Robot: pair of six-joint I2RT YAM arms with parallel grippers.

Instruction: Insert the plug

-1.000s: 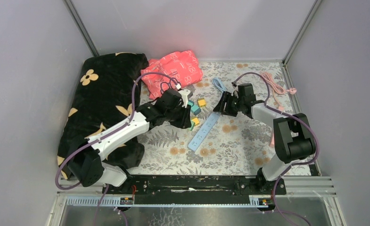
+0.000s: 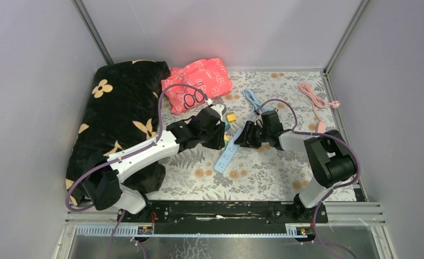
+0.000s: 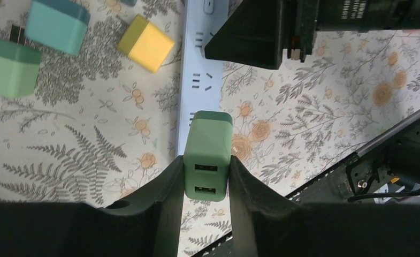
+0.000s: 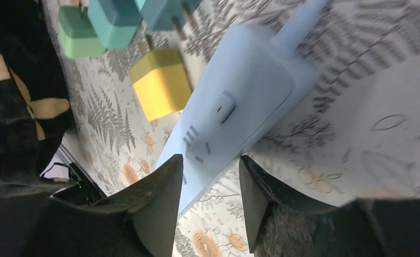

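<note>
My left gripper is shut on a green block-shaped piece point(image 3: 207, 134) with two slots facing the camera, held over the pale blue power strip point(image 3: 199, 85). My right gripper hangs part open above the same strip point(image 4: 234, 85), nothing clearly between its fingertips. Loose yellow point(image 3: 146, 43), teal point(image 3: 58, 27) and green point(image 3: 9, 67) pieces lie beside the strip, some with visible metal prongs.
A black floral cushion point(image 2: 101, 118) fills the left side, a red cushion point(image 2: 204, 75) the back. A coiled pink cord point(image 2: 312, 94) lies at the right. The mat in front of the strip is clear.
My right gripper has moved down and left along the strip, toward the front. My left gripper has shifted right, toward the strip, still holding the green piece.
</note>
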